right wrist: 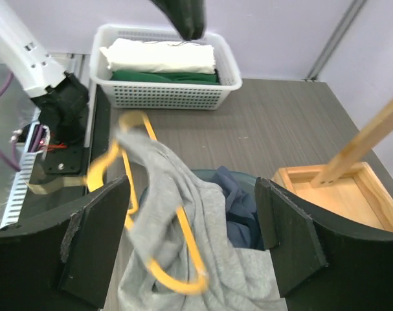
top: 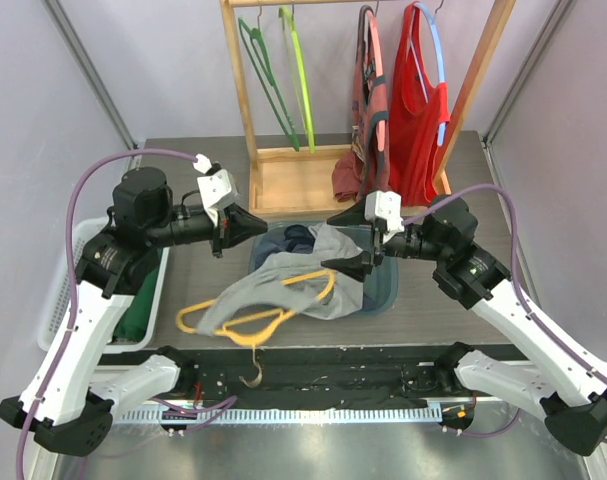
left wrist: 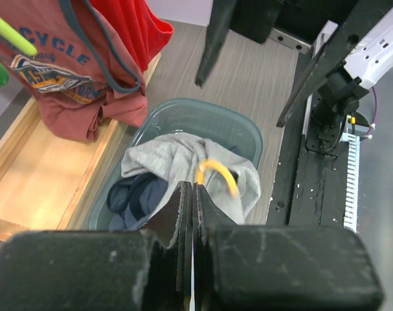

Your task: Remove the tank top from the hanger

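Note:
Over the bin's front lies the yellow hanger (top: pixel 276 318), its hook pointing toward the front edge of the work surface. The grey tank top (top: pixel 333 255) is still around part of it, draped across the bin. Both are blurred in the right wrist view, where the hanger (right wrist: pixel 191 249) runs through the grey cloth (right wrist: pixel 206 214). My left gripper (top: pixel 266 230) is apart from them at the upper left; in its wrist view the gripper is shut with nothing between its fingers. Above the cloth's right side, my right gripper (top: pixel 330 241) is open, its fingers facing the tank top.
A blue-grey bin (top: pixel 385 290) holds dark blue cloth (top: pixel 295 240). Behind it stands a wooden rack (top: pixel 293 185) with green hangers (top: pixel 270 85), a reddish top (top: pixel 371 110) and a red top (top: pixel 415 150). A white basket (right wrist: pixel 170 98) is at the far left.

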